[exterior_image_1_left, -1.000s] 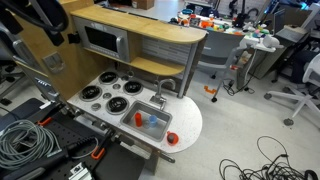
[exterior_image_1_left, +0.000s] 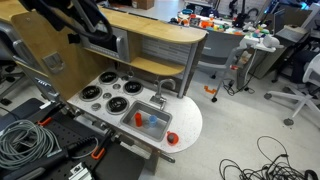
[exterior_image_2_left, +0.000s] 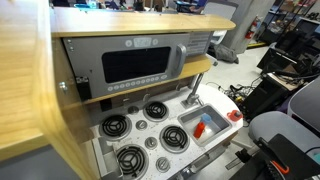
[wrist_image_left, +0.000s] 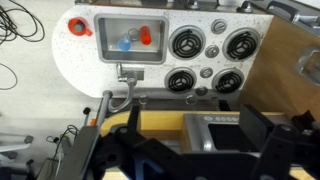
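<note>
My gripper is open, its two fingers spread apart at the bottom of the wrist view with nothing seen between them. It hangs high above the toy kitchen; the dark arm fills the upper left of exterior view 1. Within the grey sink (wrist_image_left: 108, 54) lie a red item (wrist_image_left: 145, 35) and a blue item (wrist_image_left: 134, 33), both well away from the fingers. A red round item (wrist_image_left: 78, 26) rests on the white counter beside the sink. The microwave (exterior_image_2_left: 135, 65) has its door closed. The gripper is not visible in exterior view 2.
Several black burners (exterior_image_2_left: 132, 158) sit left of the sink, with a faucet (exterior_image_1_left: 159, 95) behind it. A wooden shelf (exterior_image_1_left: 150, 25) tops the microwave. Wooden cabinetry (exterior_image_2_left: 65, 100) bounds the left. Coiled cables (exterior_image_1_left: 25, 145) lie near the base; the counter's right side is mostly clear.
In exterior view 1, the arm and gripper have swung right over the left side of the kitchen. The items in and beside the sink have not moved.
</note>
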